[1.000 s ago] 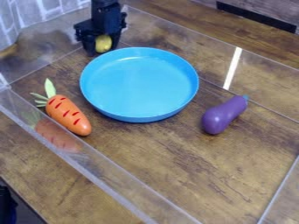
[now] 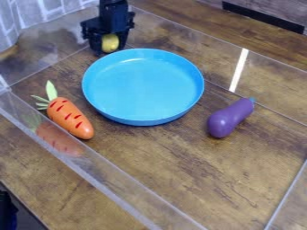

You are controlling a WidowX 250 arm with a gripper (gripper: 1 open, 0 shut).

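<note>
My gripper (image 2: pixel 109 38), black, is at the top left, behind the blue plate, shut on a small yellow object (image 2: pixel 109 43) low over the wooden surface. The object is partly hidden by the gripper. The round blue plate (image 2: pixel 143 85) lies in the middle. An orange toy carrot (image 2: pixel 70 116) with green leaves lies at the left, and a purple toy eggplant (image 2: pixel 231 119) lies at the right of the plate.
Clear plastic walls (image 2: pixel 144 193) run along the edges of the wooden surface (image 2: pixel 180 171). A white strip (image 2: pixel 238 70) is at the upper right. The lower middle is free.
My gripper and the yellow object have shifted very slightly. The plate, carrot and eggplant have not moved.
</note>
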